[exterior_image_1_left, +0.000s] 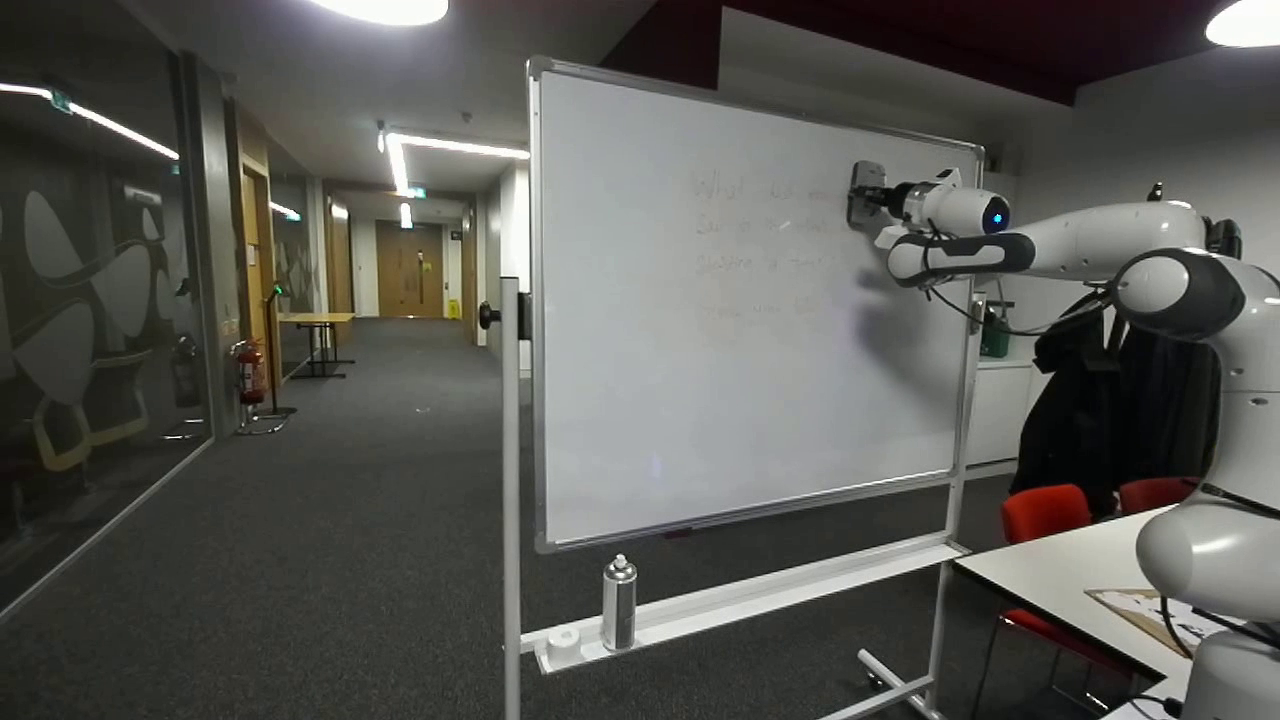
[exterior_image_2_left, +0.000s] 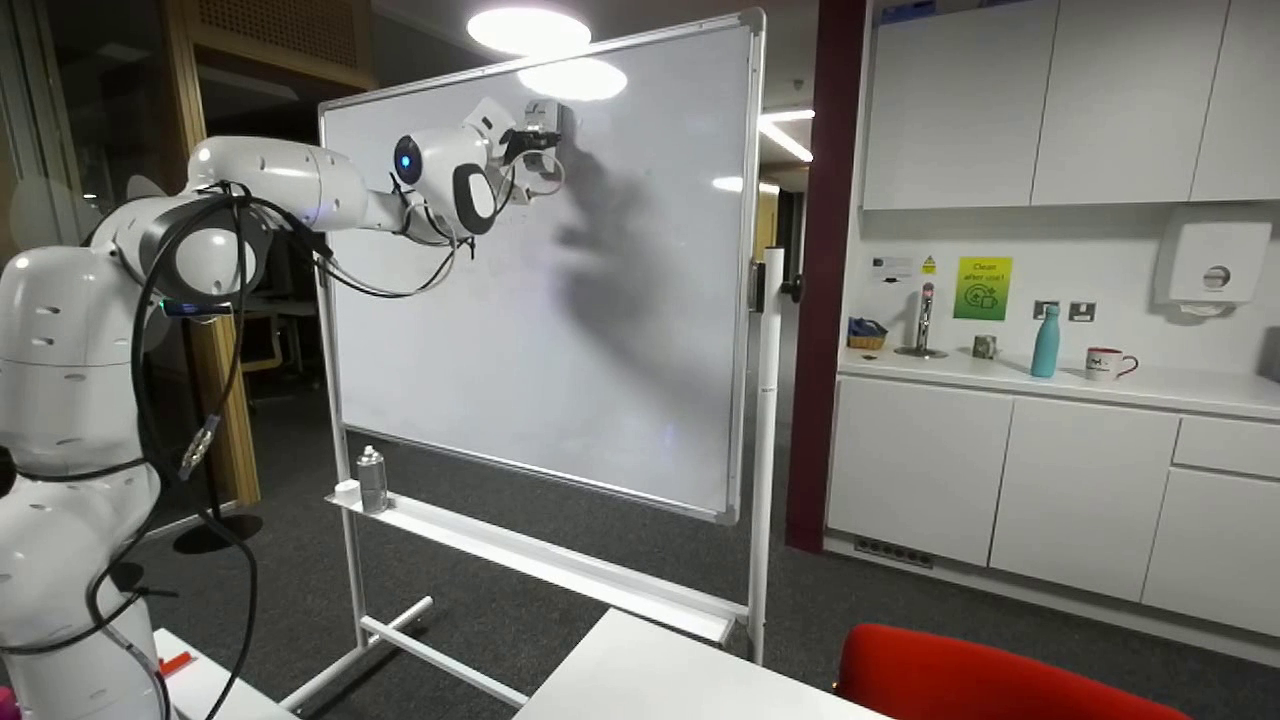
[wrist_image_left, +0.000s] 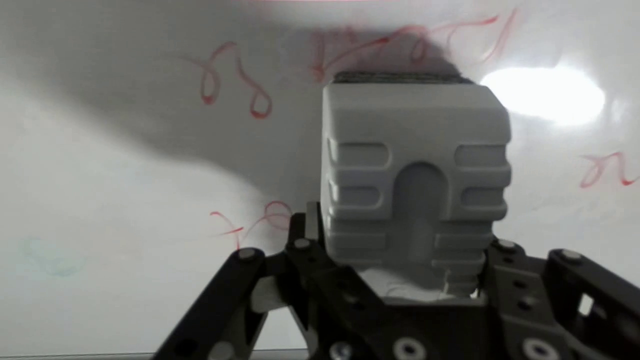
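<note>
A grey whiteboard eraser (wrist_image_left: 417, 150) is held between the black fingers of my gripper, which is shut on it. Its dark felt edge faces the whiteboard (wrist_image_left: 120, 282); it looks to be at or very near the surface. Red handwriting strokes (wrist_image_left: 237, 78) show around the eraser in the wrist view, some close above its felt. In exterior view 1 the eraser (exterior_image_1_left: 866, 192) is at the board's upper right, right of faint lines of writing (exterior_image_1_left: 756, 228). Exterior view 2 has the eraser (exterior_image_2_left: 542, 132) near the top of the board.
A spray can (exterior_image_1_left: 619, 604) and a small white object (exterior_image_1_left: 563, 646) stand on the ledge (exterior_image_1_left: 780, 594) below the board. The arm's cable (exterior_image_2_left: 384, 292) hangs loose. A table (exterior_image_1_left: 1080, 576) and red chairs (exterior_image_1_left: 1044, 514) are at the right. The lower board is clear.
</note>
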